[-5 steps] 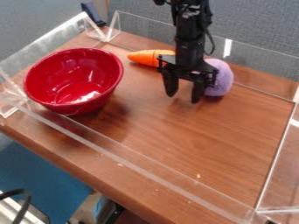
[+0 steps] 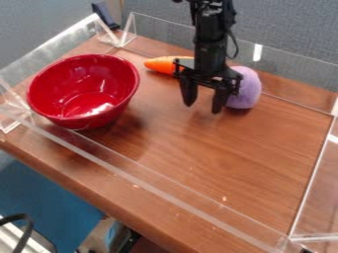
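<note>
My black gripper [image 2: 204, 93] hangs low over the wooden table at the back centre, its two fingers apart and pointing down. Just right of it sits a round purple object [image 2: 243, 89], partly behind the gripper. An orange carrot [image 2: 168, 64] lies behind the gripper to the left. Whether anything is between the fingers is hard to tell, but none shows.
A large red bowl [image 2: 82, 91] stands at the left of the table. Clear plastic walls border the table. The front and right of the surface are bare.
My gripper has shifted very slightly left over the last second. The purple object and the other things look essentially still.
</note>
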